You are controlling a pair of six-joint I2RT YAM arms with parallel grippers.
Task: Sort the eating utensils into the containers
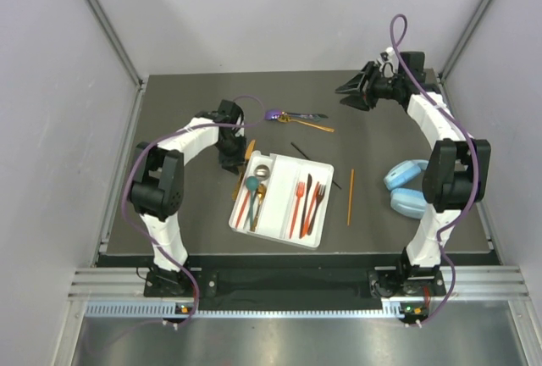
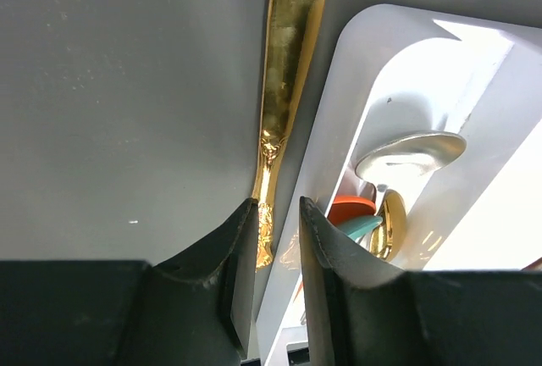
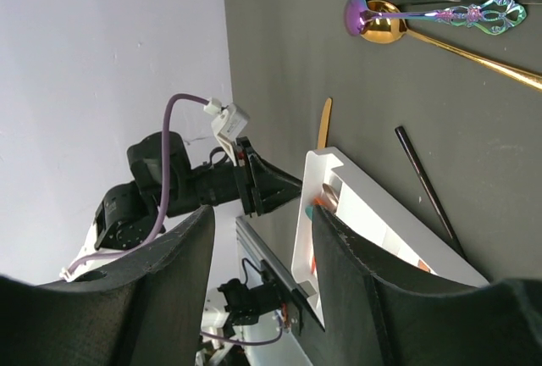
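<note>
A white divided tray (image 1: 279, 213) holds a ladle, spoons, forks and knives in compartments. A gold knife (image 2: 284, 69) lies on the table along the tray's left outer wall; my open left gripper is over its handle, beside that wall, nothing seen held. A purple-blue spoon (image 3: 358, 17), a gold spoon (image 3: 385, 27) and a dark utensil (image 1: 309, 115) lie behind the tray. A black stick (image 3: 423, 175) and an orange stick (image 1: 350, 196) lie outside it. My right gripper hangs open above the back right of the table, empty.
Two light-blue cases (image 1: 406, 203) lie at the right, near the right arm. The back right and front left of the table are mostly clear. Walls enclose the back and sides.
</note>
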